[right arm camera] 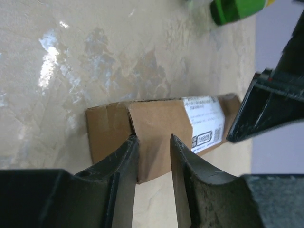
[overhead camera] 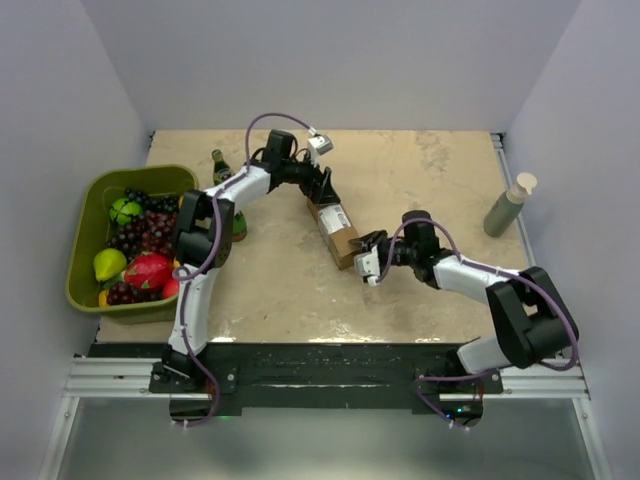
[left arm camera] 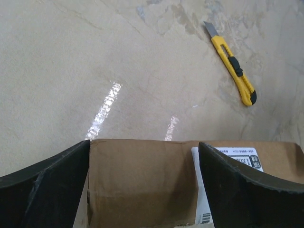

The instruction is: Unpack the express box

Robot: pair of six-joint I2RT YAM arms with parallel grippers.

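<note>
A brown cardboard box (overhead camera: 338, 240) with a white label lies at the table's centre. My left gripper (overhead camera: 318, 188) is over its far end; in the left wrist view its open fingers (left arm camera: 42, 190) straddle that end. My right gripper (overhead camera: 365, 250) is at the near end; in the right wrist view its fingertips (right arm camera: 178, 149) lie against the box's end panel (right arm camera: 156, 128), part open, with a flap edge beside one of them. A yellow utility knife (left arm camera: 232, 66) lies on the table in the left wrist view.
A green bin (overhead camera: 85, 250) of fruit stands at the left, with bottles (overhead camera: 222, 165) beside it. A grey-green bottle (overhead camera: 502, 210) stands at the right. The back and front middle of the table are clear.
</note>
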